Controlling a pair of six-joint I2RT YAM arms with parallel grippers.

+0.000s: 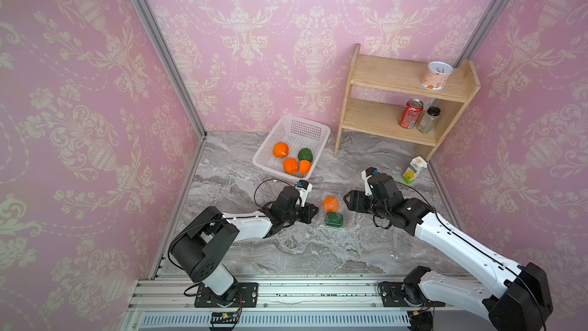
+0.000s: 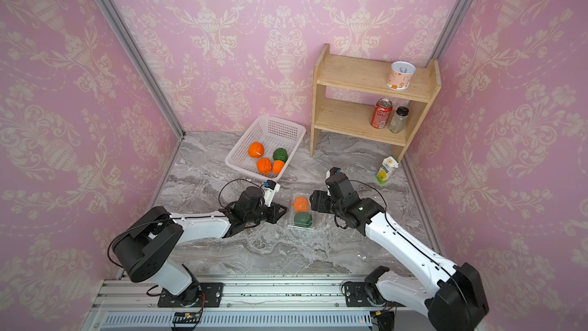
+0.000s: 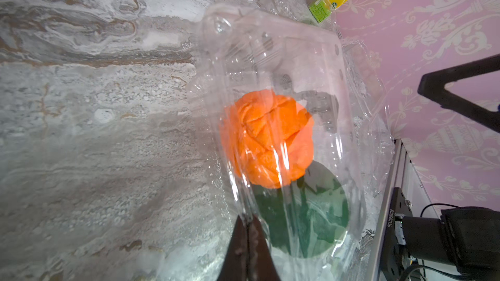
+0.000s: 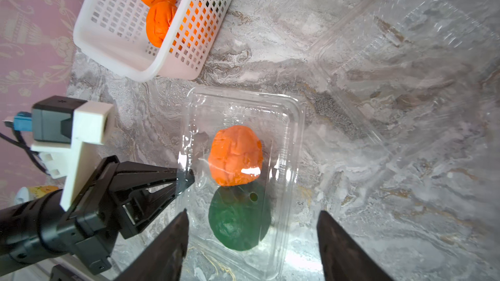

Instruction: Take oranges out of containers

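Note:
A clear plastic box (image 4: 294, 140) holds an orange (image 4: 235, 156) and a dark green round fruit (image 4: 239, 218). My left gripper is shut, its tips at the box's near side wall; whether the thin plastic is pinched between them cannot be told. From the other side my right gripper hangs over the box, fingers apart, with the green fruit in view between them and nothing held. The white basket (image 1: 263, 162) behind the left arm contains several oranges, one of them at its left side (image 1: 280, 149), and a green fruit (image 1: 305, 155).
Other clear, empty plastic containers (image 4: 375, 140) lie on the marble top to the right, hard to see. A juice carton (image 1: 414, 169) stands by the wooden shelf (image 1: 373, 117), which bears a can (image 1: 411, 113) and a jar (image 1: 428, 119). Front left counter is bare.

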